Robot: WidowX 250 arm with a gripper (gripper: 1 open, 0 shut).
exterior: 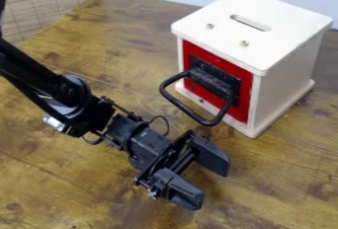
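My black gripper [199,176] is low over the wooden table at the lower middle, its two broad fingers apart and pointing toward the lower right, with nothing visible between them. A white wooden box [288,65] with a slot in its top stands at the upper right. Its red front panel [192,49] carries a black fitting with a black looped handle [216,117] sticking out toward the gripper. The gripper is below and in front of the handle, apart from it.
The wooden table [93,184] is clear at lower left and lower right. A woven mat [30,1] lies at the upper left. A pale wall runs behind the box.
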